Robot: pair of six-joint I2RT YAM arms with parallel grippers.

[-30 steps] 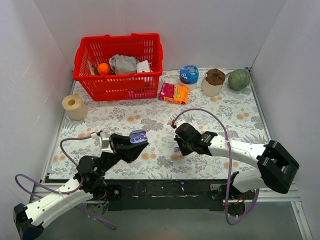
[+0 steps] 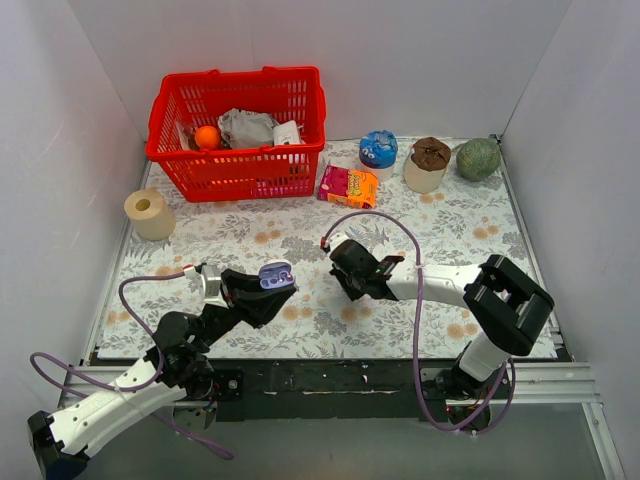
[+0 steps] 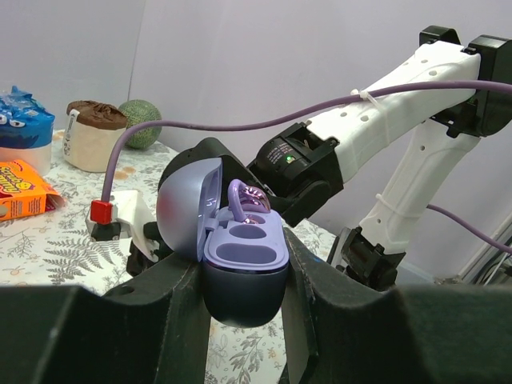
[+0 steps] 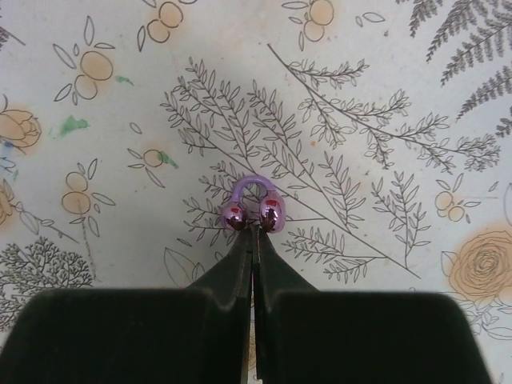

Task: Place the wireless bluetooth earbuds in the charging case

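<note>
My left gripper is shut on the purple charging case, held upright with its lid open; in the left wrist view the case shows an earbud seated at the back of its slots. My right gripper is low over the patterned mat, shut, with a single purple clip-on earbud, its two ends joined by a loop, at its fingertips.
A red basket stands at the back left, a tape roll at left. An orange snack bag, blue pouch, brown bag and green ball line the back. The front-centre mat is clear.
My right gripper and arm have moved leftward across the mat, covering the earbud in the top view. The left arm and case are unchanged.
</note>
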